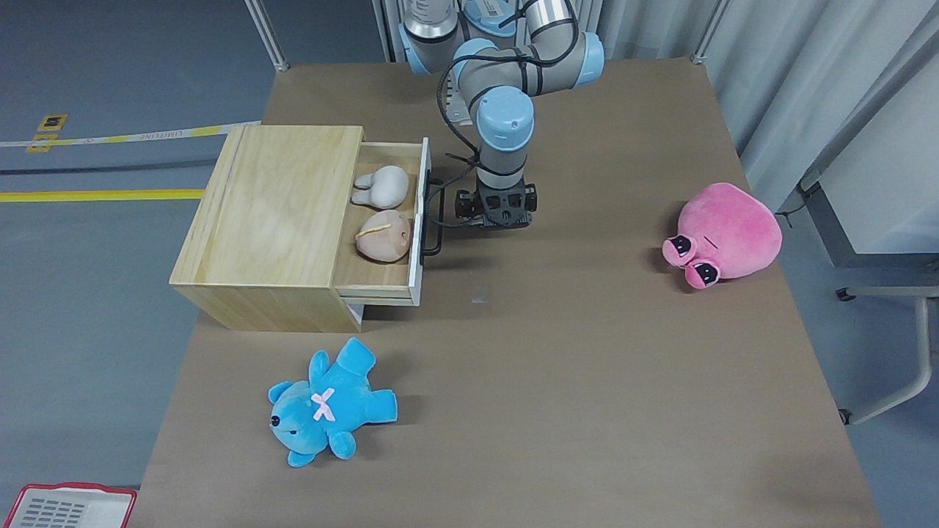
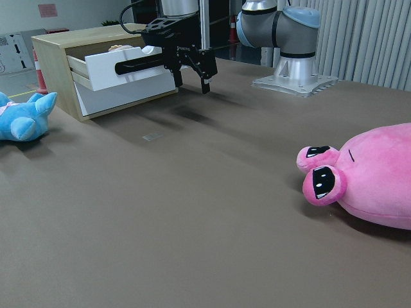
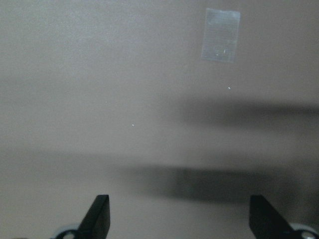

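Observation:
My gripper (image 1: 495, 211) hangs just right of the wooden cabinet's open upper drawer (image 1: 374, 273), beside its dark handle (image 2: 138, 64). In the wrist view its two fingertips (image 3: 102, 209) stand wide apart over bare table, with nothing between them. The drawer holds a white plush toy (image 1: 387, 186) and a beige plush toy (image 1: 384, 237). A blue teddy bear (image 1: 330, 409) lies on the table in front of the cabinet (image 1: 255, 211), and a pink plush toy (image 1: 731, 229) lies on the right.
The middle and front right of the table (image 1: 572, 369) are clear apart from a small translucent patch (image 3: 220, 37). The arm's base (image 2: 295, 82) stands at the back.

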